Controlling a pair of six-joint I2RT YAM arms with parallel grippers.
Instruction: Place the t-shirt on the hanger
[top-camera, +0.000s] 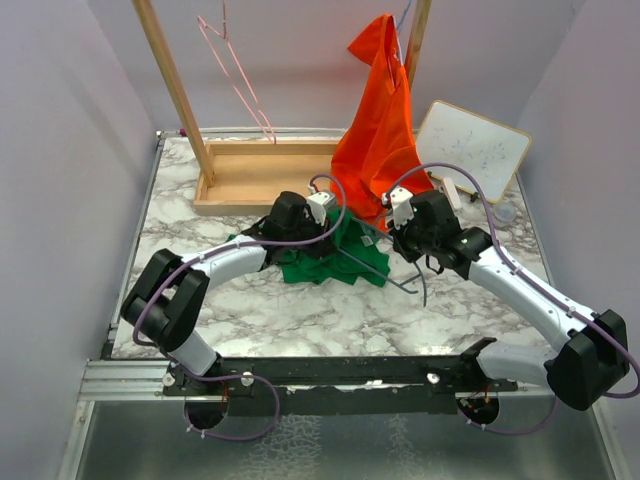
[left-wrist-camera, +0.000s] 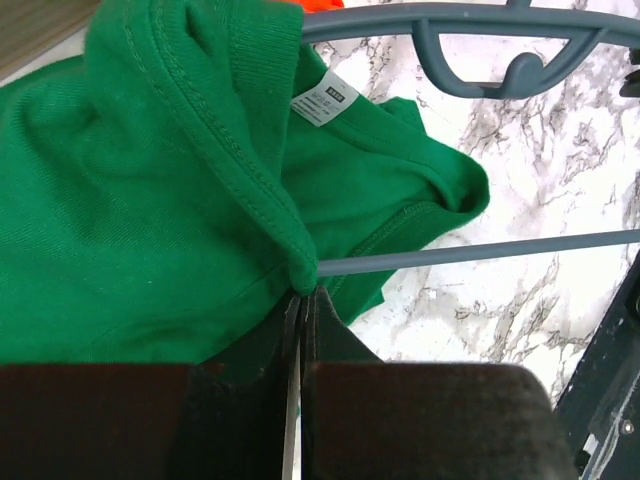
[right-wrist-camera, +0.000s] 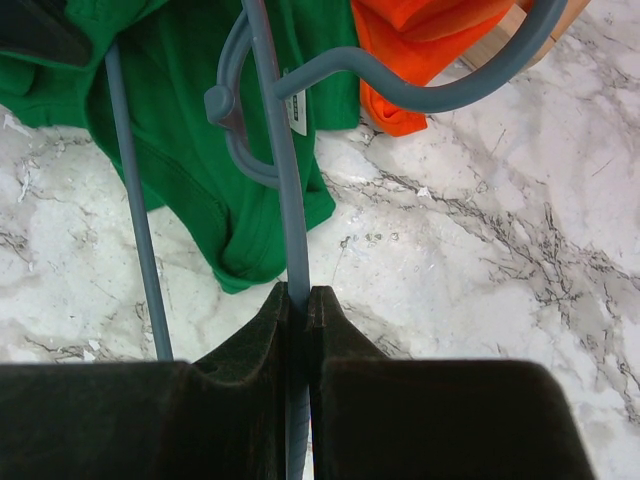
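Observation:
The green t-shirt (left-wrist-camera: 180, 230) lies in folds on the marble table, with the grey hanger (right-wrist-camera: 140, 240) partly inside it. My left gripper is shut at the fold of cloth over the hanger's lower bar; how much cloth, if any, is between its fingers is hidden. My right gripper is shut on the hanger's bar, with the hook (right-wrist-camera: 440, 95) extending to one side. A white label (left-wrist-camera: 324, 98) shows at the shirt's collar.
An orange garment (top-camera: 375, 120) hangs from the wooden rack at the back. A wooden tray (top-camera: 240, 208) stands behind the shirt, a whiteboard (top-camera: 470, 140) at back right. The table's front is clear.

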